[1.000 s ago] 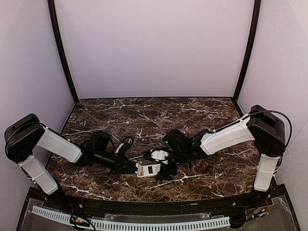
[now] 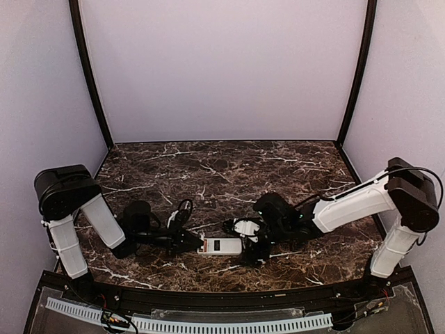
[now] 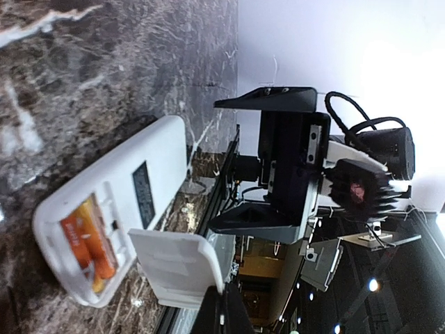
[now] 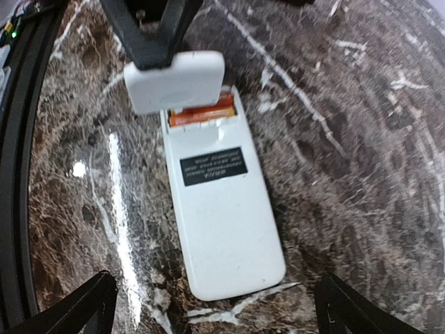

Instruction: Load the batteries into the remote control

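Note:
The white remote (image 2: 224, 246) lies face down on the marble table, its battery compartment at the left end holding orange batteries (image 3: 90, 243). My left gripper is shut on the white battery cover, holding it tilted beside the compartment; in the right wrist view the cover (image 4: 174, 80) partly hides that end. My right gripper is open around the far end of the remote, its fingers apart from the sides.
The marble table (image 2: 222, 174) is clear behind and around the arms. Its dark front rail (image 2: 222, 298) runs close below the remote.
The right arm has shifted to the right, uncovering more of the remote. The left arm has moved slightly, its elbow higher in the top view.

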